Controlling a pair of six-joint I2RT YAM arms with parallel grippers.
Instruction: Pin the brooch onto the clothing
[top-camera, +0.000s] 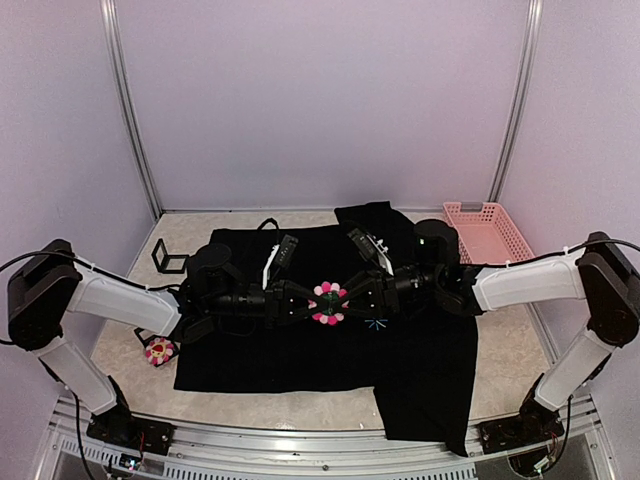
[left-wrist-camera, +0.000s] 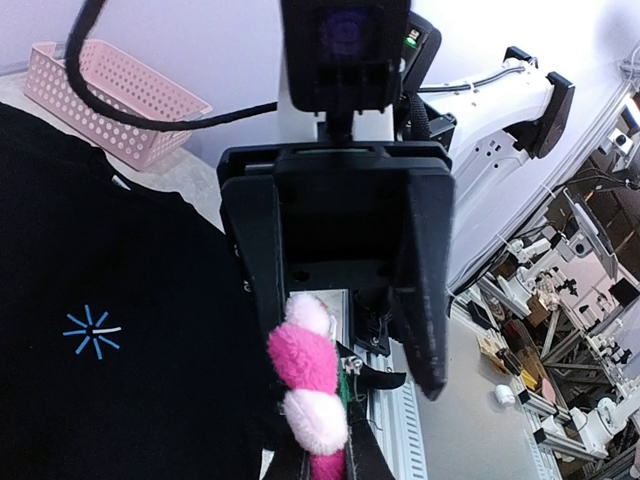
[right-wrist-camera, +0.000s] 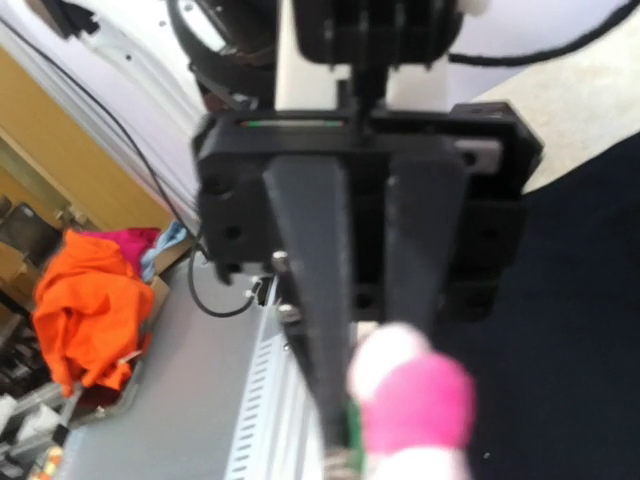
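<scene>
A pink-and-white plush flower brooch (top-camera: 328, 303), its green back toward the top camera, is held above the black shirt (top-camera: 280, 365). My left gripper (top-camera: 309, 304) is shut on it; in the left wrist view its petals (left-wrist-camera: 305, 360) rise edge-on from the fingers. Facing it from the right, my right gripper (top-camera: 350, 296) has its fingers apart. Seen from the left wrist, one right finger (left-wrist-camera: 258, 240) stands close by the petals and the other (left-wrist-camera: 430, 290) well clear on the green-backed side. A metal pin part (left-wrist-camera: 352, 366) shows small there; whether a finger touches it is unclear.
Blue marks (left-wrist-camera: 92, 331) radiate on the shirt below the right gripper. Another flower brooch (top-camera: 160, 350) rests on a black stand at left, with an empty-looking black stand (top-camera: 170, 262) behind it. A pink basket (top-camera: 485, 235) sits back right.
</scene>
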